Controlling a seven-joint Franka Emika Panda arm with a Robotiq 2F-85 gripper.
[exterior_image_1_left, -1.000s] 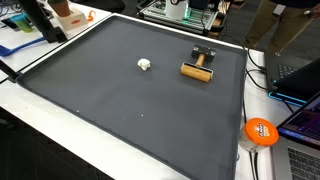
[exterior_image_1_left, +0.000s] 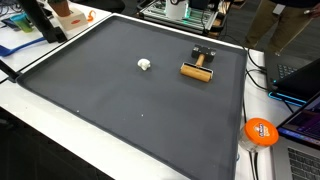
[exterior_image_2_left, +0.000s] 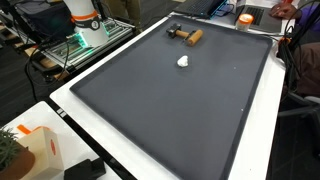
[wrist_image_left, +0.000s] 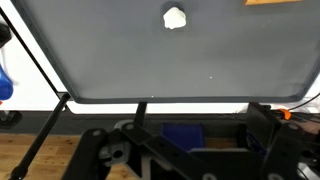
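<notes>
A small white object (exterior_image_1_left: 144, 64) lies alone on the dark grey board (exterior_image_1_left: 120, 110). To its right in exterior view 1 is a tool with a black part and an orange-brown wooden cylinder (exterior_image_1_left: 197, 72). Exterior view 2 shows the white object (exterior_image_2_left: 183, 61) and the tool's wooden part (exterior_image_2_left: 194, 38) near the board's far edge. In the wrist view my gripper has its two fingers wide apart, with nothing between them. The white object (wrist_image_left: 175, 18) is near the top of that view, away from the fingers. Only a strip of the wooden part (wrist_image_left: 272, 2) shows there.
An orange-lidded container (exterior_image_1_left: 260, 133) stands beside the board, close to a laptop (exterior_image_1_left: 301, 155). A plant pot (exterior_image_2_left: 14, 156) occupies the near left corner in exterior view 2. Most of the board is bare.
</notes>
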